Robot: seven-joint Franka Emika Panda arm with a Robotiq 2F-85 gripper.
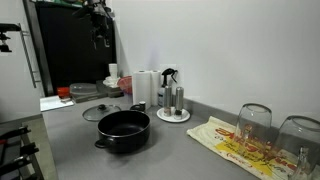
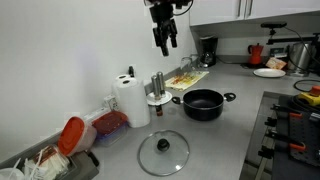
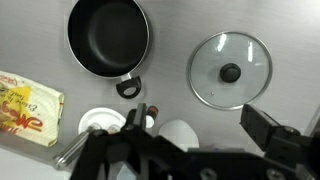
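My gripper (image 2: 165, 46) hangs high above the grey counter, empty, its two fingers spread wide in the wrist view. Below it lies a round glass lid (image 3: 230, 72) with a black knob (image 3: 230, 73), flat on the counter. Beside the lid stands a black two-handled pot (image 1: 123, 131), uncovered and seemingly empty inside. From the wrist camera, the lid is at upper right and the pot at upper left. Neither is touched by the gripper.
Near the wall, a white plate (image 1: 174, 116) carries bottles and grinders, with paper rolls (image 2: 132, 102) beside it. Two upturned glasses (image 1: 254, 124) rest on a patterned cloth (image 1: 222, 138). Bowls and containers (image 2: 78, 134) crowd the counter's other end. Counter space in front of the lid is clear.
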